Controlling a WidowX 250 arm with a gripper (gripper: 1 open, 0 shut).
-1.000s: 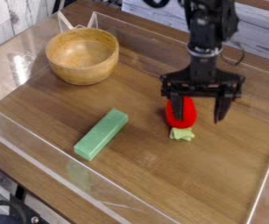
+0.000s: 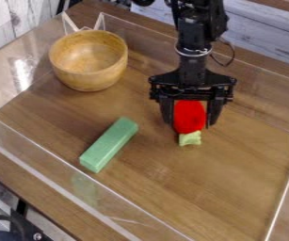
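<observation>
My black gripper (image 2: 189, 117) hangs down over a red object (image 2: 189, 114) with a small pale green part (image 2: 191, 138) at its lower end, right of the table's middle. Its fingers stand on either side of the red object; whether they touch it is not clear.
A wooden bowl (image 2: 88, 58) stands at the back left. A green block (image 2: 107, 144) lies at the front left. The right and front of the tabletop (image 2: 210, 188) are otherwise clear.
My gripper has moved left, from the right side of the red object to over it. The bowl and green block look unmoved.
</observation>
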